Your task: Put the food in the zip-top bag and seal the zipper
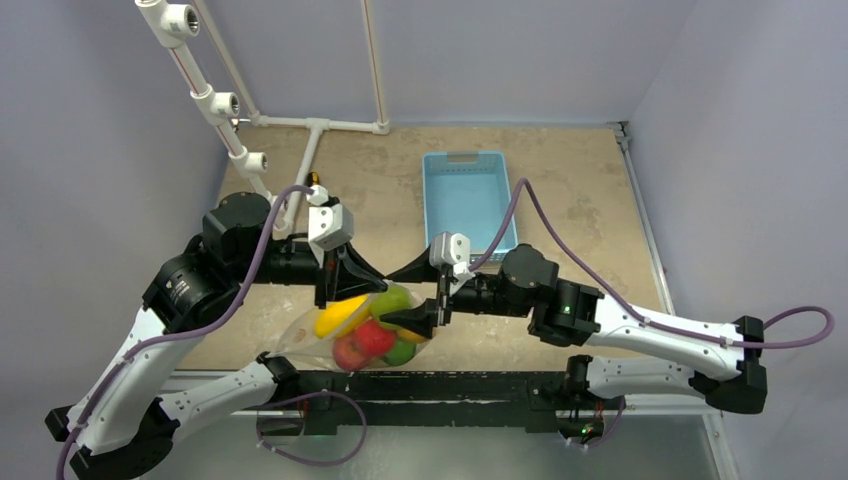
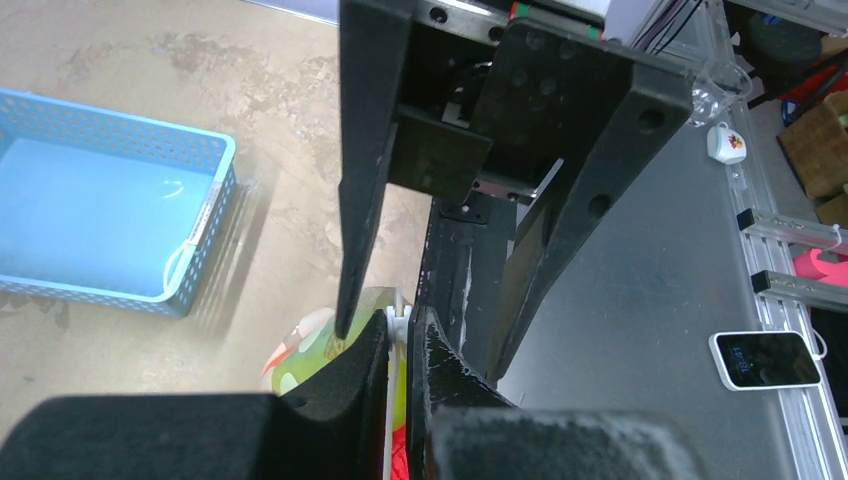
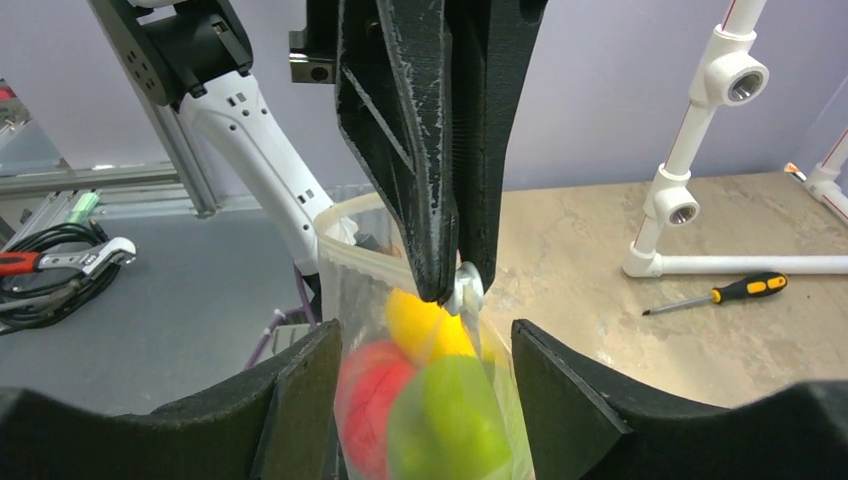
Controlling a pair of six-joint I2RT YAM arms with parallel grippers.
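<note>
The clear zip top bag [image 1: 300, 340] stands at the table's front edge with food inside: a yellow piece [image 1: 340, 315], a red piece [image 1: 374, 338] and green pieces [image 1: 391, 300] among them. Its mouth gapes in the right wrist view, where the pale zipper rim [image 3: 365, 258] curves apart. My left gripper is shut on the white zipper slider [image 3: 468, 288] at one end of this rim. Facing it, my right gripper [image 1: 391, 297] is open, its fingers [image 3: 310, 350] spread on either side of the bag's upper part, near the slider.
An empty blue basket [image 1: 467, 200] stands behind the right arm. White pipe framing [image 1: 312, 160] rises at the back left, with a screwdriver [image 3: 750, 287] lying beside it. Bare table shows on the right.
</note>
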